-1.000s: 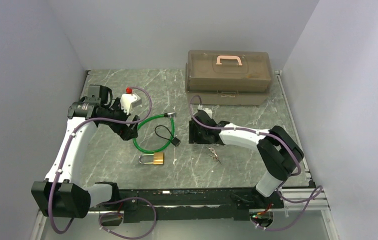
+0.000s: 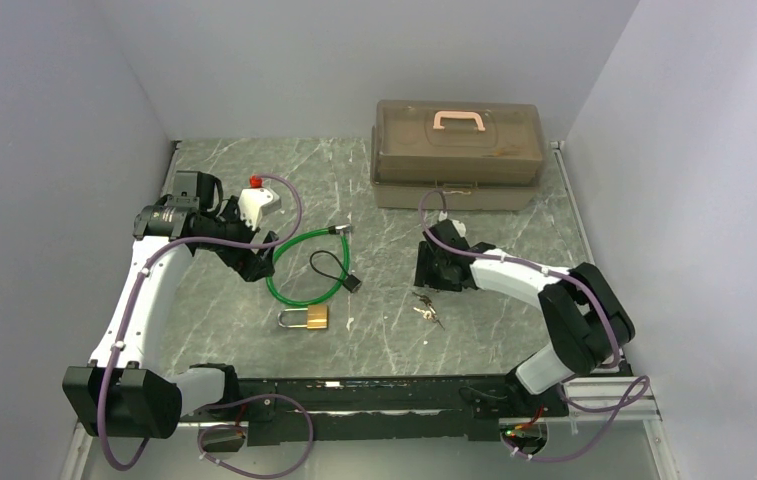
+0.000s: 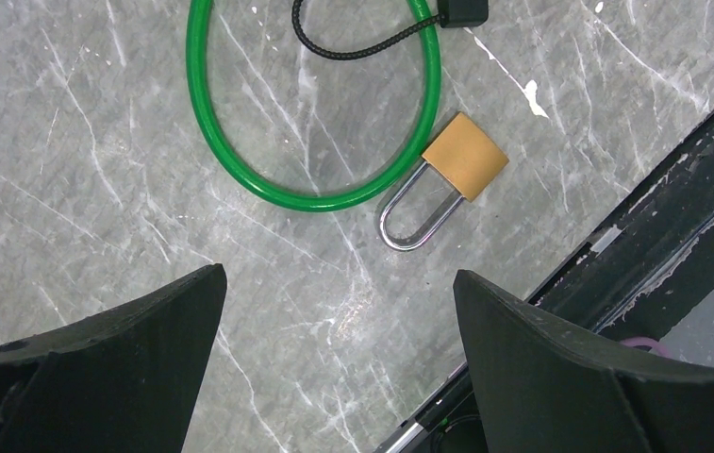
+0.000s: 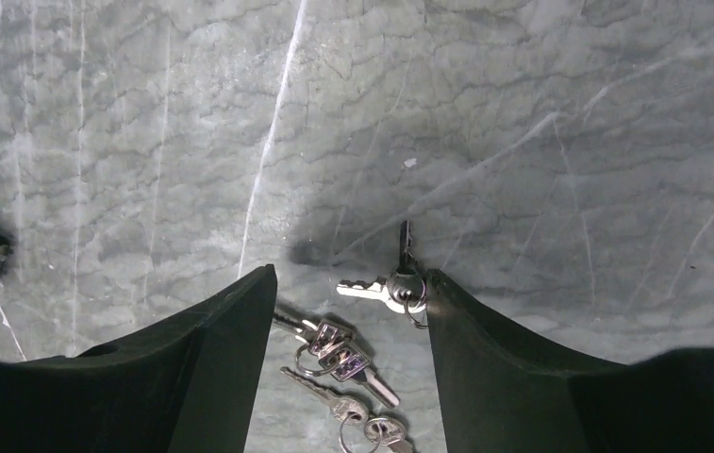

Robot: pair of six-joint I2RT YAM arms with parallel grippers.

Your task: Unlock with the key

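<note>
A brass padlock with steel shackle lies at the front left, also seen in the left wrist view. Several keys on rings lie right of it. In the right wrist view, my right gripper is low over a small key pair, its fingers part open beside it; other key bunches lie between and below the fingertips. Whether it touches any is unclear. My left gripper hangs open and empty above the table, left of the padlock.
A green cable loop with a black cord and small block lies behind the padlock. A brown toolbox stands at the back right. Walls enclose the sides and back.
My right gripper, down near the keys, has moved rightward since a second ago. The left arm is nearly unchanged.
</note>
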